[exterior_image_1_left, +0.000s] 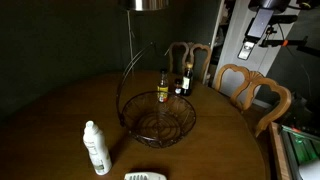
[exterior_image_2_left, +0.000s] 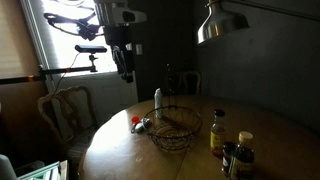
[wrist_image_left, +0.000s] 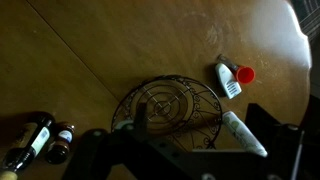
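My gripper is high above the table, its two dark fingers apart at the lower edge of the wrist view with nothing held between them. It also shows at the upper right of exterior view 1 (exterior_image_1_left: 257, 44) and upper left of exterior view 2 (exterior_image_2_left: 126, 66). Below it on the wooden table stands a round black wire basket (exterior_image_1_left: 160, 118) with a tall handle. The basket looks empty. A white bottle (exterior_image_1_left: 97, 148) stands beside it, and a white, flat-headed object (wrist_image_left: 228, 80) lies near a small red item (wrist_image_left: 245, 75).
Several dark sauce bottles (exterior_image_2_left: 242, 157) stand on the basket's other side, one with a yellow label (exterior_image_1_left: 163, 88). A metal lamp (exterior_image_2_left: 222, 22) hangs over the table. Wooden chairs (exterior_image_1_left: 232, 80) line the edge. Bare tabletop (exterior_image_1_left: 215, 150) lies around the basket.
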